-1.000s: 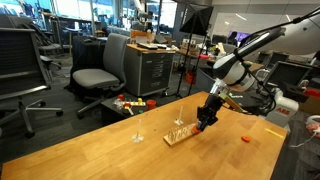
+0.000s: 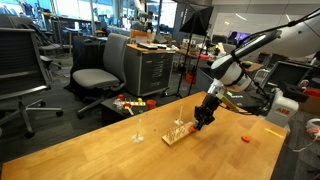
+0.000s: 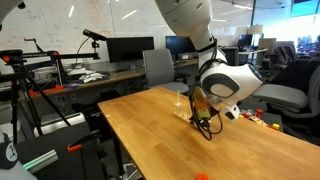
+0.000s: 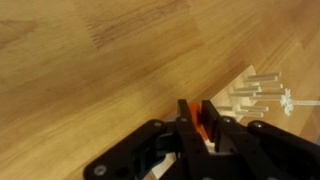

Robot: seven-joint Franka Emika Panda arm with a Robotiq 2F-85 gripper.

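Note:
In the wrist view my gripper is shut on a small orange-red piece (image 4: 203, 125), held between its fingertips. Just beyond the fingers lies a pale wooden peg board (image 4: 246, 84) with several upright pegs (image 4: 262, 87). From the first exterior view, my gripper (image 2: 197, 125) is low at the right end of that peg board (image 2: 178, 134), with red showing at its tips. Whether the piece touches the board or a peg cannot be made out. The arm hides most of the board in the second exterior view.
Several coloured blocks (image 2: 130, 104) stand on a low black table beyond the table's back edge, near a red cup (image 2: 151, 104). A red piece (image 2: 246, 138) lies to the right of the arm, and a small white stand (image 2: 138, 137) is left of the board. The table's left front is bare.
The gripper has shifted very slightly at the board's right end, staying low. The peg board and the other objects look unmoved.

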